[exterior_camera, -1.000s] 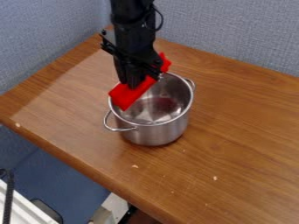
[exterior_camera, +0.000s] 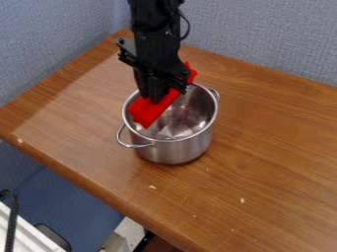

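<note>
A steel pot with wire handles stands on the wooden table. A red elongated object is held tilted in the gripper over the pot's mouth, its lower end at the left inside of the rim. The black gripper comes down from above over the red object and hides its middle. Its fingers are dark and overlapping, and how they grip the object cannot be seen clearly.
Bare table surrounds the pot, with most free room at the right and front. Blue-grey padded walls stand behind. Off the table at the lower left are a white object and a dark cable.
The gripper has moved slightly to the right, and the red object has shifted slightly right with it over the pot.
</note>
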